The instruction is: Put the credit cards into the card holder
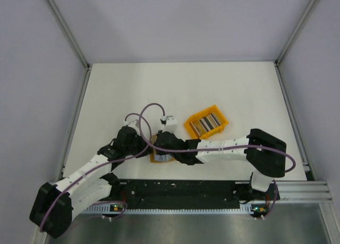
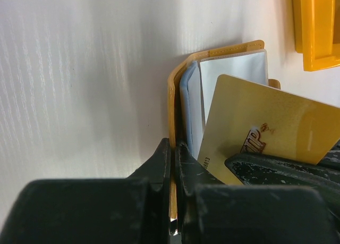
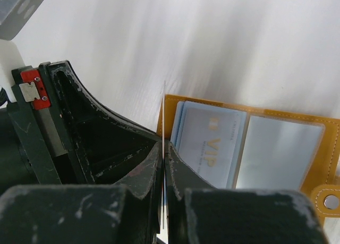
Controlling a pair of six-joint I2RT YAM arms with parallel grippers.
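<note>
An open brown card holder (image 1: 162, 158) with pale pockets lies on the table beneath the grippers. In the left wrist view my left gripper is shut on its brown edge (image 2: 172, 106), which runs between the fingertips. A gold card (image 2: 255, 119) with dark lettering tilts over the white pocket there, a black finger (image 2: 287, 175) of the right gripper against it. In the right wrist view my right gripper is shut on this card, seen edge-on as a thin line. Beside it, a pocket (image 3: 210, 143) shows faint VIP lettering. Whether the card's lower edge is inside a pocket cannot be seen.
An orange box (image 1: 190, 131) with several cards standing in it sits to the right of the holder, behind the right arm. The back and left of the white table (image 1: 133, 84) are bare. Both arms crowd together over the holder.
</note>
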